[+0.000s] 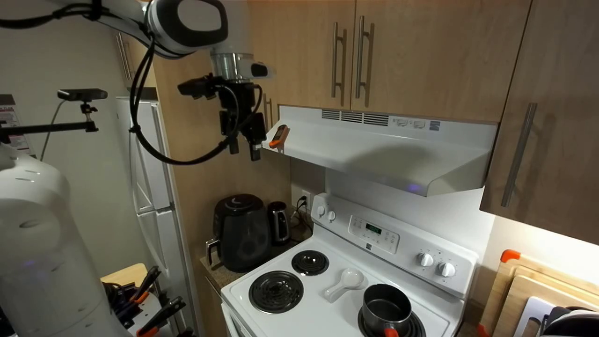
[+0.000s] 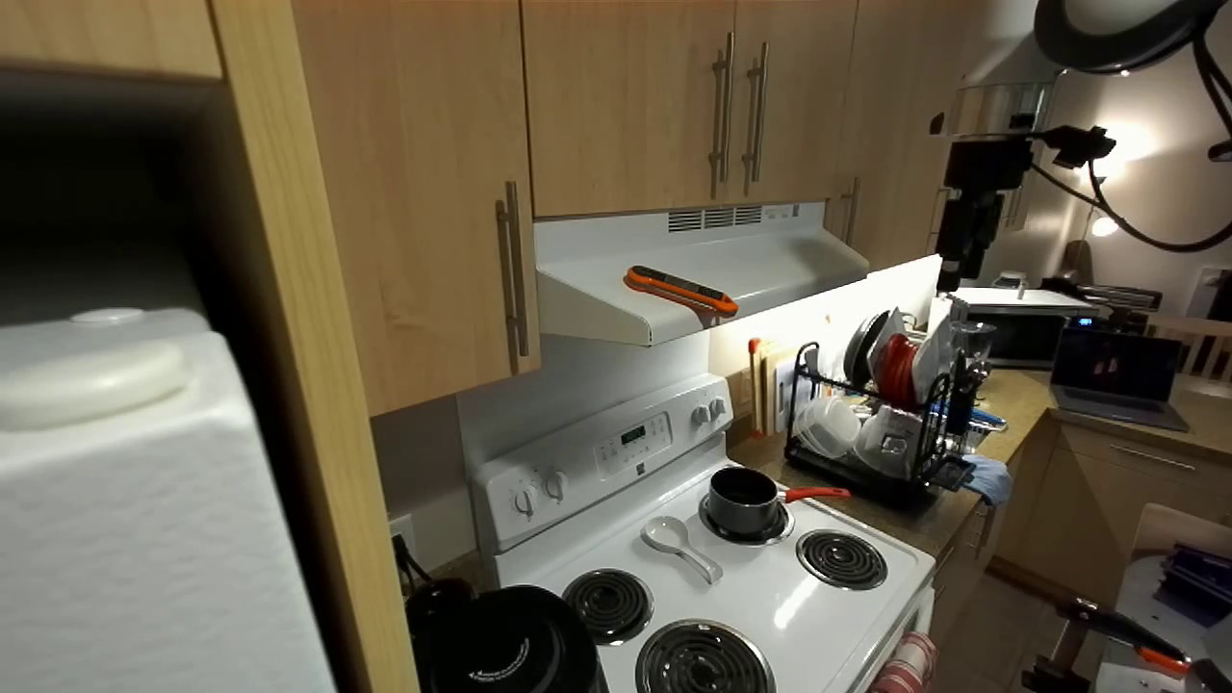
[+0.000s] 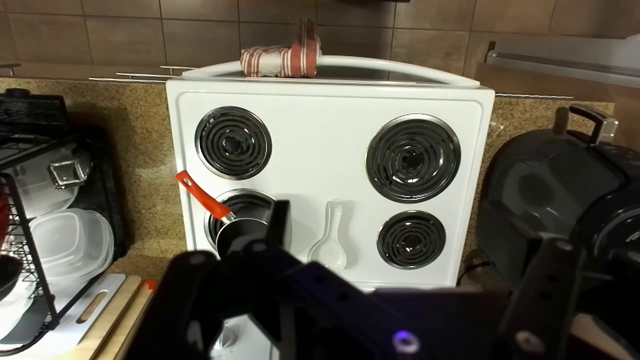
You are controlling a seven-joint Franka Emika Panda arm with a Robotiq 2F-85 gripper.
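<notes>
My gripper [image 1: 244, 150] hangs high in front of the stove, left of the range hood, fingers pointing down. Its two fingers stand apart with nothing visible between them, so it is open. In the wrist view the dark fingers frame the stove from above. A black pot [image 1: 386, 306] with a red handle [image 3: 204, 195] sits on a rear burner. Beside it, a white spoon rest [image 3: 328, 252] lies on the stovetop between the burners. An orange and black thermometer [image 2: 681, 289] is on the hood's sloped front. None of these touches my gripper.
The range hood [image 1: 370, 143] juts out close to my gripper. A black air fryer [image 1: 241, 233] stands left of the stove. On the other side are a full dish rack [image 2: 860, 497] and cutting boards [image 1: 539, 286]. Three burners are bare.
</notes>
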